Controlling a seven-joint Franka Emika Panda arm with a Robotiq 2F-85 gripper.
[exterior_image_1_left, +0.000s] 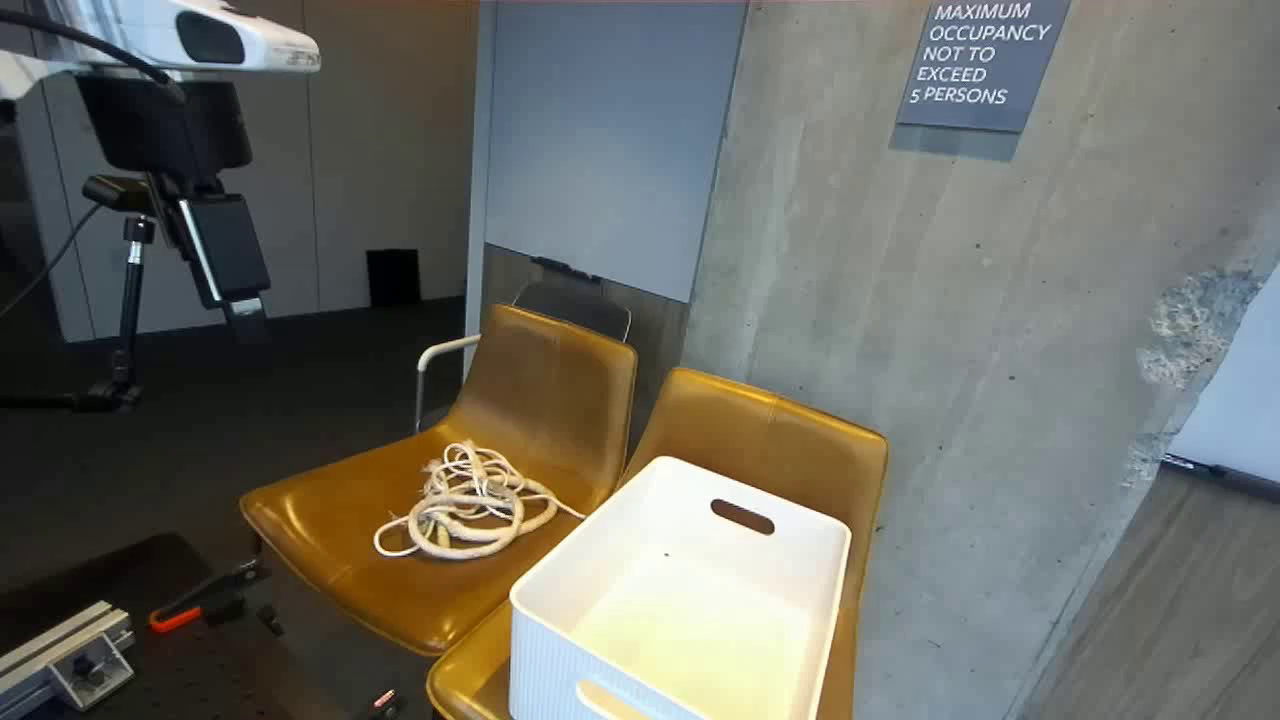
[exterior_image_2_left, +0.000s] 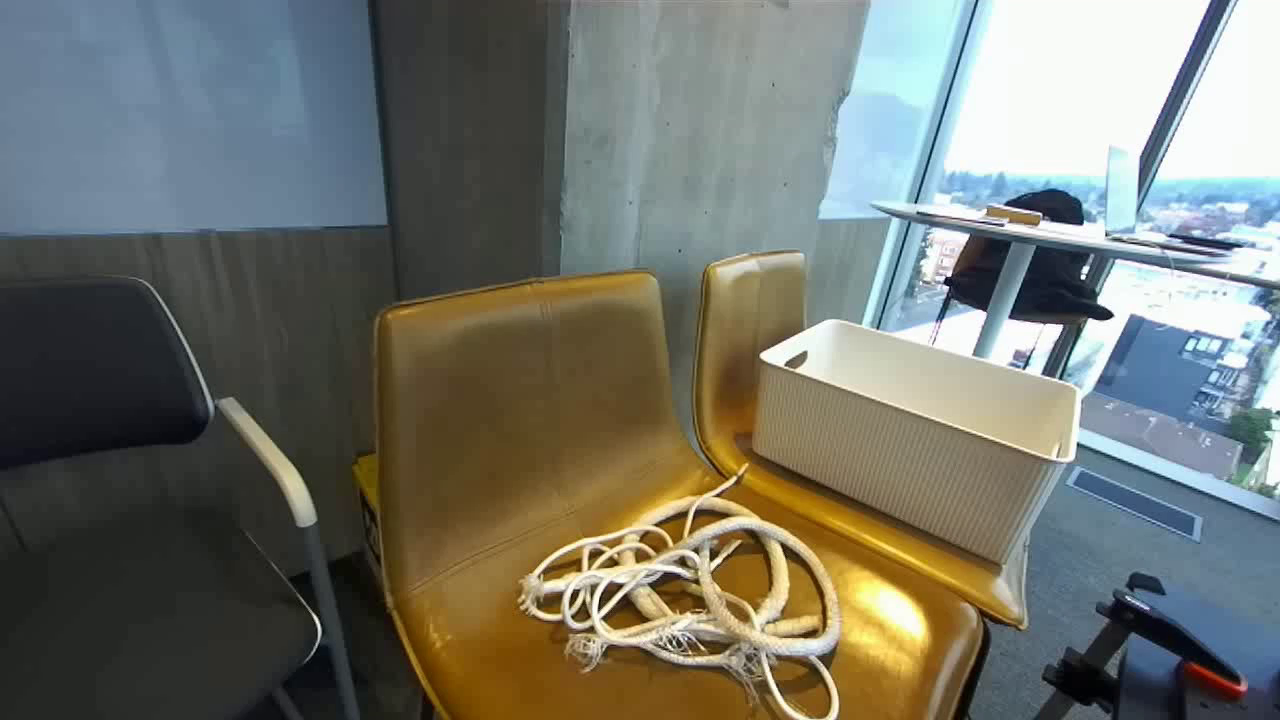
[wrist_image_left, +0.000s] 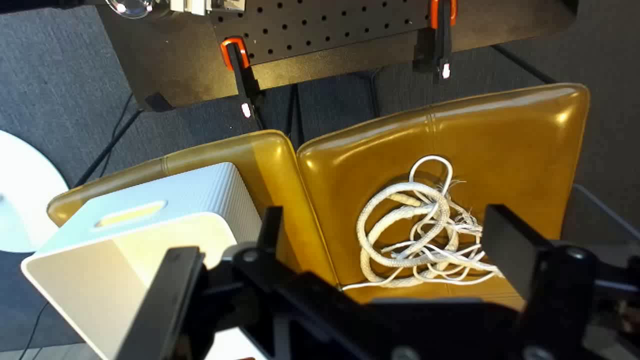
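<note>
A loose tangle of white rope (exterior_image_1_left: 469, 504) lies on the seat of one tan chair (exterior_image_2_left: 528, 408), with frayed ends and thick and thin strands. The neighbouring chair bears a white ribbed bin (exterior_image_2_left: 894, 446); its visible inside looks empty. My gripper (exterior_image_1_left: 244, 314) hangs in the air at the upper left of exterior view 1, apart from both. From the wrist view, its dark fingers (wrist_image_left: 513, 249) stand wide open, well above the chairs. The rope (wrist_image_left: 414, 240) shows in the gap near the right finger, and the bin (wrist_image_left: 135, 204) is partly covered by the left side of the gripper.
A dark perforated table (wrist_image_left: 324, 30) with orange-tipped clamps (wrist_image_left: 235, 54) borders the chairs' front edges. A grey chair (exterior_image_2_left: 96, 396) stands beside the rope's chair. Behind the tan chairs rises a concrete wall (exterior_image_1_left: 960, 360). Bare seat surrounds the rope.
</note>
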